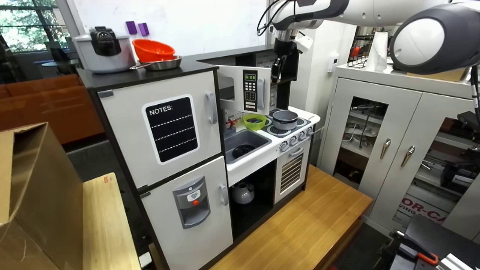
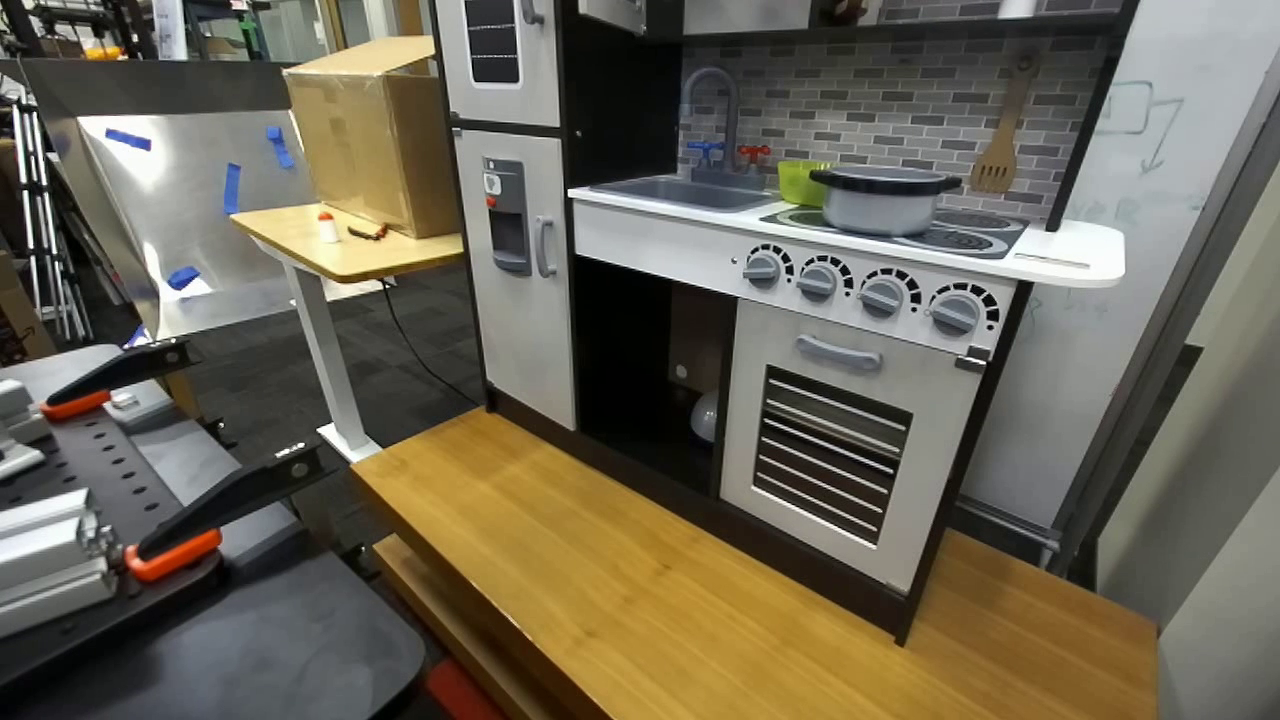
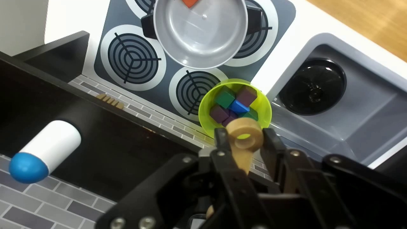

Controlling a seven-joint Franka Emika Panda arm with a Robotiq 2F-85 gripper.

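Observation:
In the wrist view my gripper is shut on a wooden utensil (image 3: pixel 246 134), whose rounded end with a hole shows between the fingers. Most of the utensil is hidden behind the fingers. Beyond it, from this angle, sits a lime-green bowl (image 3: pixel 206 108) with several green, purple and blue blocks inside. A grey pot (image 3: pixel 202 42) stands on the stove, an orange piece (image 3: pixel 189 2) in it at the frame's edge. In exterior view 1 my gripper (image 1: pixel 278 74) hangs at shelf height, right of the open microwave door (image 1: pixel 238 85); the utensil cannot be made out there.
The dark shelf (image 3: pixel 114 152) runs close beside my gripper, carrying a white-and-blue cylinder (image 3: pixel 47 149). The sink (image 3: pixel 362 110) holds a black lid (image 3: pixel 314 87). A wooden spatula (image 2: pixel 1005 132) hangs on the brick-pattern wall in exterior view 2.

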